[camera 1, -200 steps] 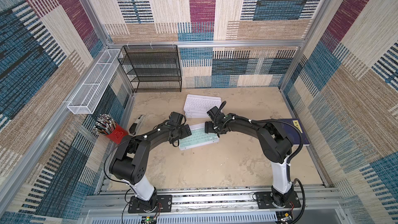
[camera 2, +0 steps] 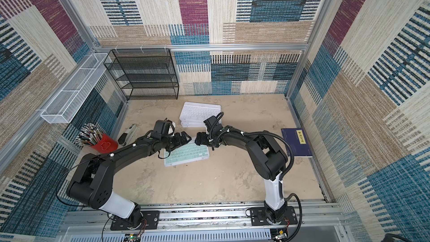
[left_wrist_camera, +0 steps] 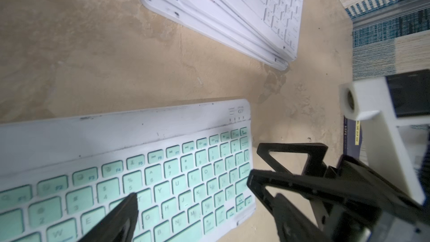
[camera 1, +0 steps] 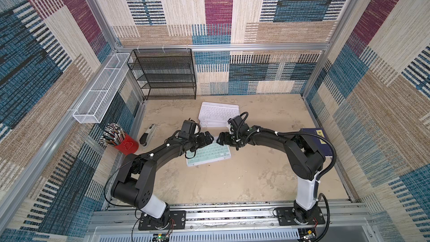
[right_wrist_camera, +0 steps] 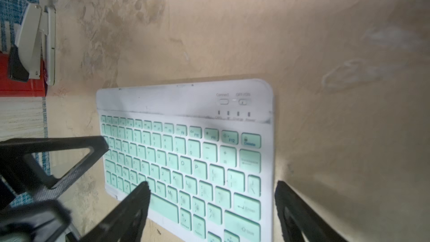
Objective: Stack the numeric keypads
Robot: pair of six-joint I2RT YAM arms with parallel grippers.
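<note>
The white keyboard with mint-green keys (camera 1: 210,153) lies on the table below both grippers. Behind it is a stack of white keyboards (camera 1: 218,112), the top one slightly skewed in the left wrist view (left_wrist_camera: 273,6). My left gripper (camera 1: 208,138) is open over the green keyboard's upper part; its blurred fingers (left_wrist_camera: 118,219) stand wide apart over the keys. My right gripper (camera 1: 221,139) hangs close by, near the keyboard's right end. Its fingers (right_wrist_camera: 134,212) are apart too, with keys visible between them and nothing gripped. Parts of the green keyboard are hidden by the arms.
A red pen cup (camera 1: 128,144) and a stapler (camera 1: 147,134) stand at the left. A dark blue book (camera 2: 293,145) lies at the right edge. A black wire rack (camera 1: 163,74) stands at the back left. The front table is clear.
The green keyboard has shifted left and slightly toward the front. My left gripper's fingers have spread and the right gripper's have parted; the two grippers' tips are now closer together.
</note>
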